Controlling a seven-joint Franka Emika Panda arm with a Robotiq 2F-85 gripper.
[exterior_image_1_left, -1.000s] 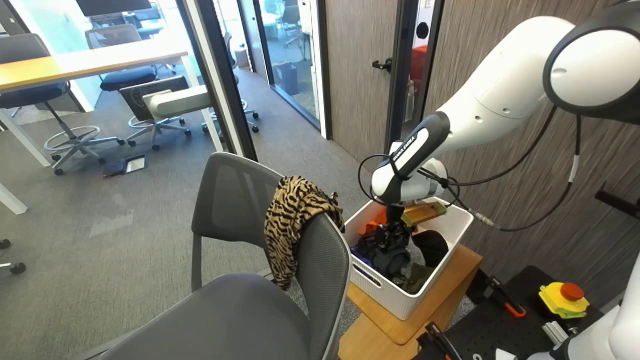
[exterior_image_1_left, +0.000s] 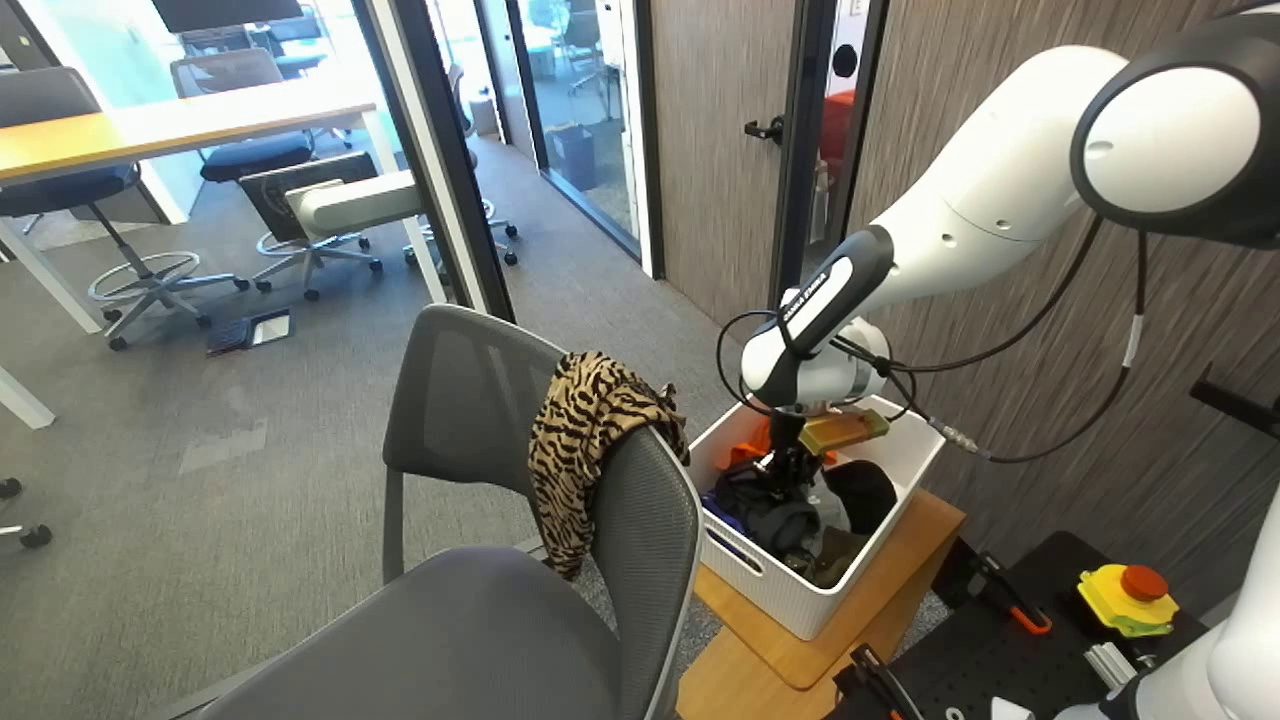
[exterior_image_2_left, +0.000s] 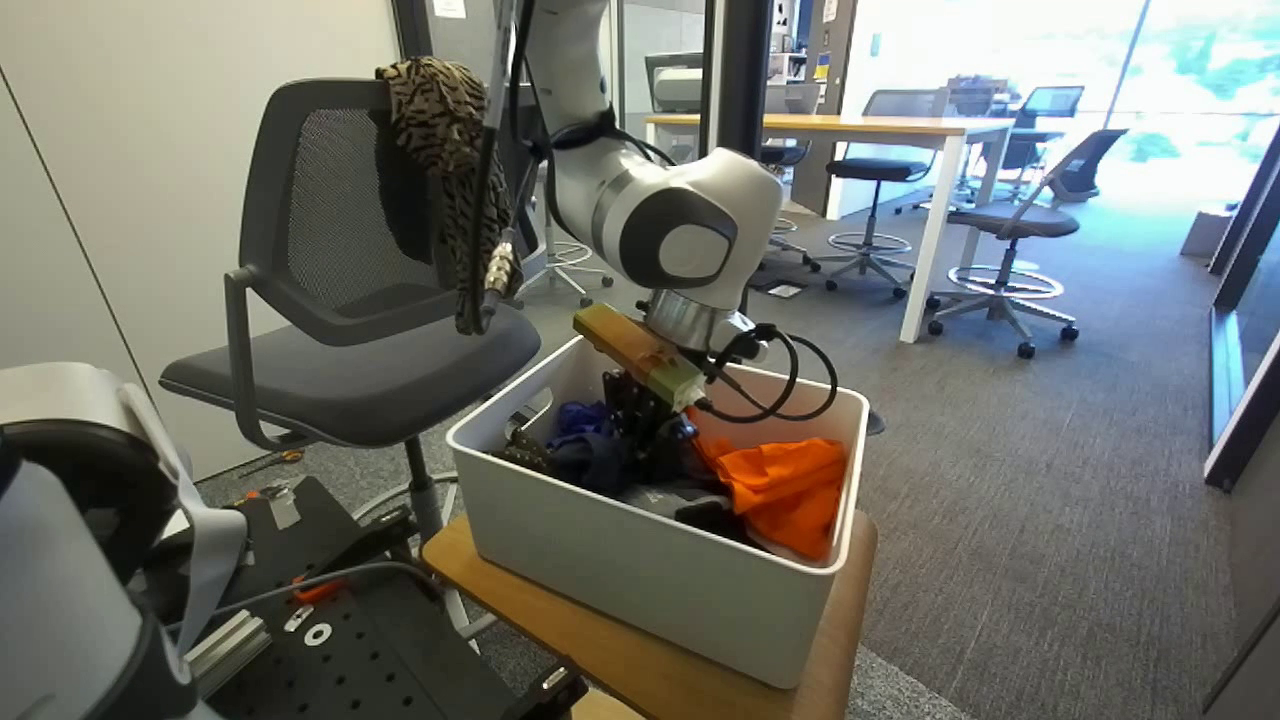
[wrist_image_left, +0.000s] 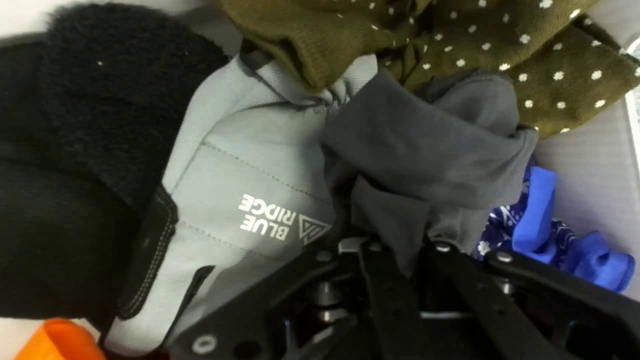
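Observation:
Down inside the white bin (exterior_image_1_left: 768, 596), my gripper is shut on a dark grey cloth (wrist_image_left: 420, 147), which bunches up between its fingertips. Beside that cloth lies a light grey glove-like item (wrist_image_left: 264, 162) printed "BLUE RIDGE". An olive cloth with white dots (wrist_image_left: 528, 66) is heaped along one side in the wrist view, with a blue patterned cloth (wrist_image_left: 540, 222) at the right. Black fleecy fabric (wrist_image_left: 120, 90) fills the left. Orange cloth (exterior_image_2_left: 786, 486) sits at one end of the bin. The exterior views show the fingers only as a dark shape among the fabrics.
The bin stands on a wooden stool-like surface (exterior_image_1_left: 882, 618). Close by is a grey office chair (exterior_image_1_left: 480, 624) with a tiger-striped cloth (exterior_image_1_left: 588, 438) over its backrest. A black perforated plate (exterior_image_2_left: 396, 642) carries tools. Carpet beyond is open.
My arm has shifted only slightly, with the hand still inside the bin and its dark fingers looking narrower. The bin, the chair and the striped cloth have stayed in place.

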